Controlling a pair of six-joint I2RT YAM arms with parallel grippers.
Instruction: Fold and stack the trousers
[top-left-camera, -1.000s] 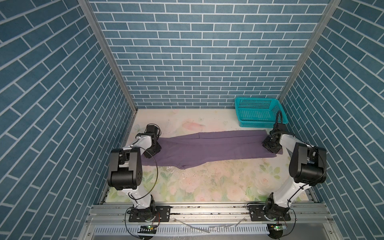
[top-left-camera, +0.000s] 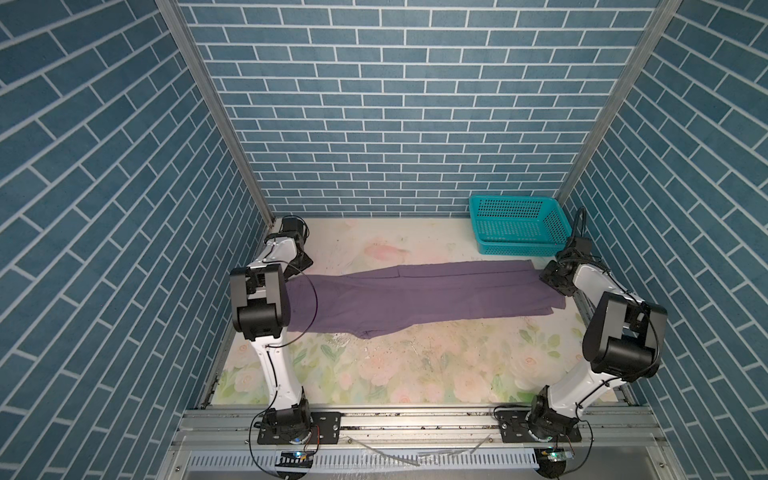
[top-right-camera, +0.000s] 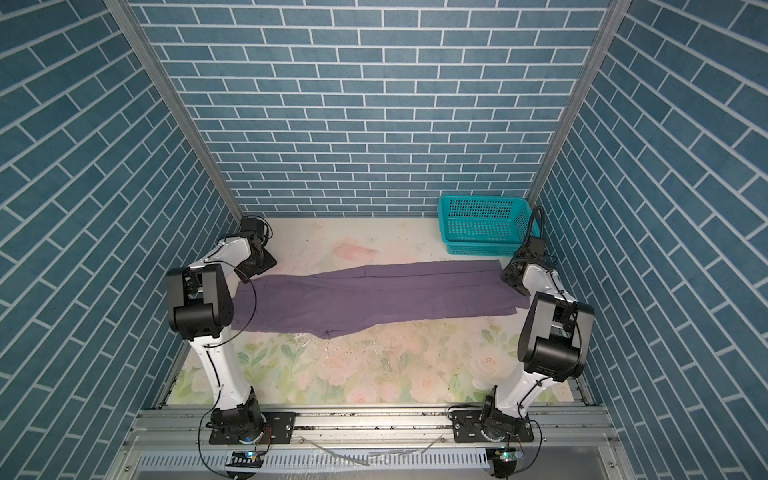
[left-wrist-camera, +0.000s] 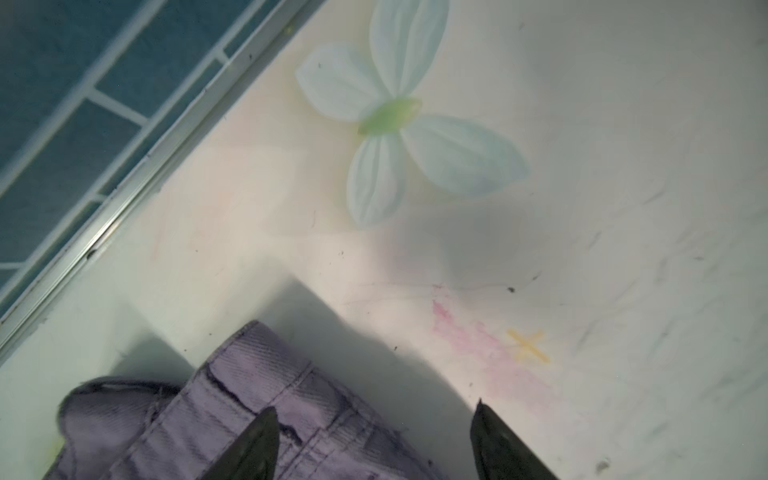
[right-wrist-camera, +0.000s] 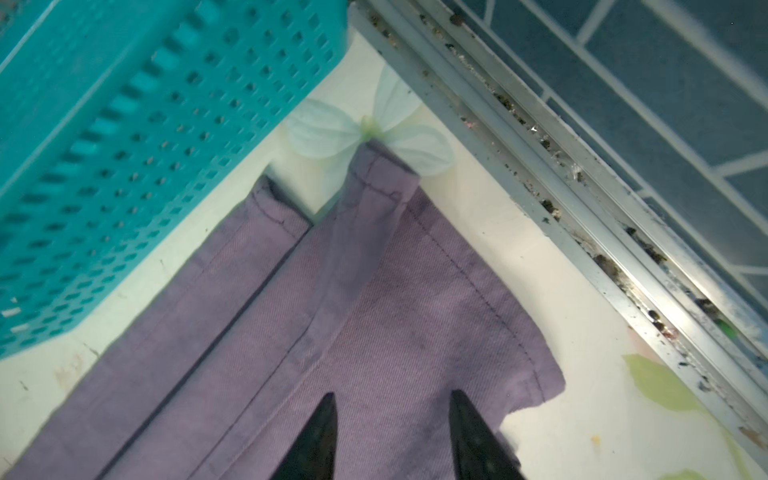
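Purple trousers (top-left-camera: 448, 297) lie stretched lengthwise across the table, the legs laid one over the other. Their waistband end (left-wrist-camera: 272, 400) is at the left, beneath my left gripper, whose fingers stand wide apart with only bare table and a corner of cloth below. At the right, the hem end (right-wrist-camera: 472, 320) shows uneven layers, one strip of hem (right-wrist-camera: 380, 180) lying across the wider leg. Above that cloth hovers my right gripper; its fingers are apart, nothing visible pinched between them.
A teal basket (top-left-camera: 521, 248) stands at the back right, close to my right gripper. Metal rails edge the table along the walls. The floral front of the table (top-left-camera: 416, 372) and the back middle are clear.
My left gripper has gone back toward the rear edge of the trousers' left end. My right gripper has shifted right and slightly backward. The trousers look unmoved.
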